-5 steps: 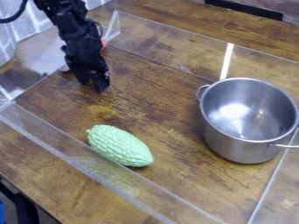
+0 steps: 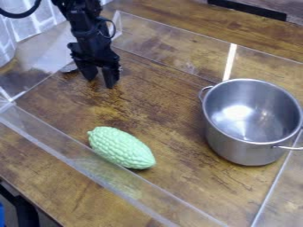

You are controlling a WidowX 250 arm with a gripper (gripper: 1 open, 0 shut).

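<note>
My black gripper (image 2: 99, 73) hangs low over the wooden table at the upper left, near the clear tray wall; whether its fingers are open or shut is hard to tell. A pale green, bumpy vegetable (image 2: 120, 148) lies at the lower middle. A steel pot (image 2: 249, 124) with side handles stands at the right, empty inside.
Clear low walls (image 2: 35, 133) border the work area on several sides. The middle of the wooden surface (image 2: 154, 97) between gripper, vegetable and pot is clear.
My gripper has shifted slightly up and back in the view from where it was a second ago. The vegetable and pot have stayed still.
</note>
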